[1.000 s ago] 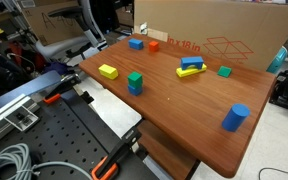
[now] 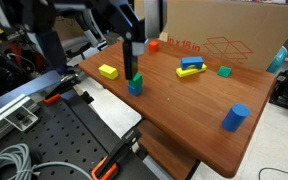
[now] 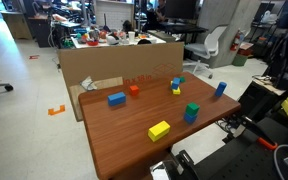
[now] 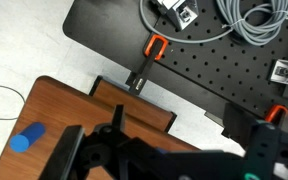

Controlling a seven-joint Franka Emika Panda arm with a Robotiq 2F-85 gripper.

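My gripper hangs at the upper left in exterior view 1, its two dark fingers wide apart and nothing visible between them. The wrist view likewise shows the gripper with spread fingers. Just beyond and below one finger in exterior view 1 stands a green block on a blue block. From exterior view 2, the same green block sits near the table's edge. A yellow block lies to its left. A blue cylinder stands upright at the right of the wooden table.
Farther back, a blue block rests on a yellow block, with a small green block beside it. A red block lies near the cardboard panel. The table's middle is clear. Cable coils lie on the black base.
The gripper has come into exterior view 1 from outside the frame, now covering the far blue block at the back left. The other blocks and the cylinder have not visibly moved.
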